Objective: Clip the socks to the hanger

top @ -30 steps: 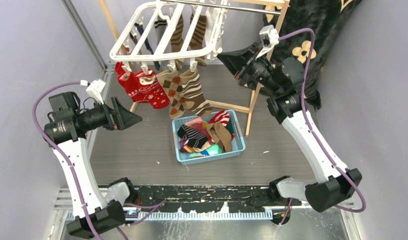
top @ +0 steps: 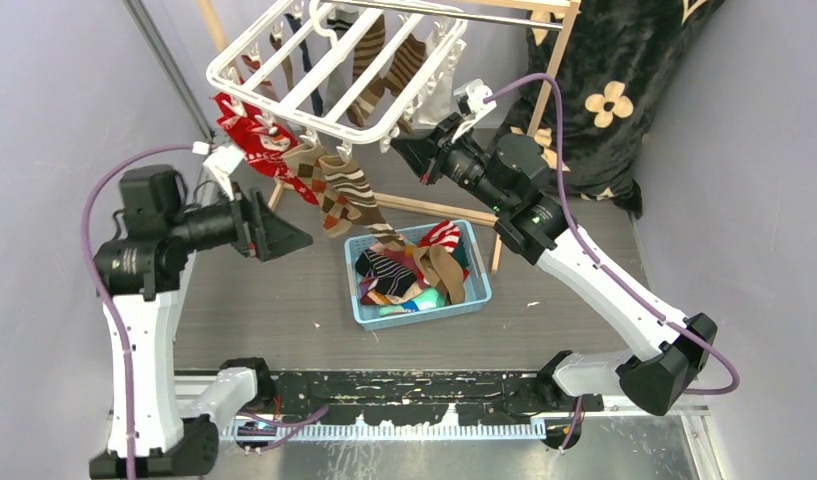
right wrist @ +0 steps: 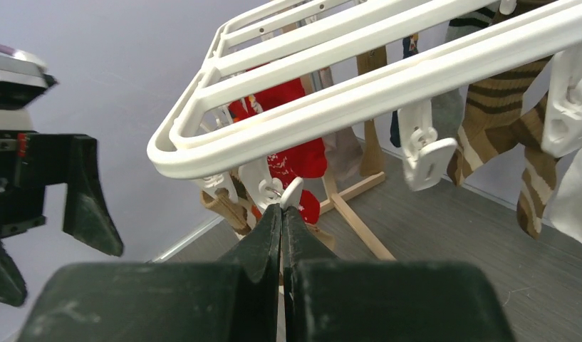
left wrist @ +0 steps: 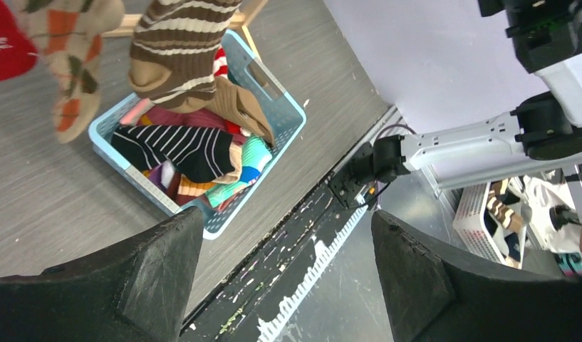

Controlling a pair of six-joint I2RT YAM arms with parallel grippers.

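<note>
The white hanger (top: 329, 125) hangs at the top of the top view, turned at a slant, with clips along its rim. From its near-left side hang red patterned socks (top: 252, 138), an argyle sock (top: 334, 205) and a brown striped sock (top: 351, 190). My right gripper is shut, its fingertips on the tab of a white clip (right wrist: 291, 191) at the hanger's edge; no sock shows between them. My left gripper (top: 284, 240) stands apart from the hanging socks, fingers part open and empty.
On the floor below the hanger, a blue basket (top: 424, 318) holds a pile of loose socks. Wooden stand legs (top: 439, 210) stand behind it. A dark flowered cushion (top: 609, 100) fills the back right. Floor left of the basket is clear.
The hanger has turned and shifted left, its socks swinging. My right gripper has moved left with its near corner. Lately my left gripper has shifted right, towards the hanging socks.
</note>
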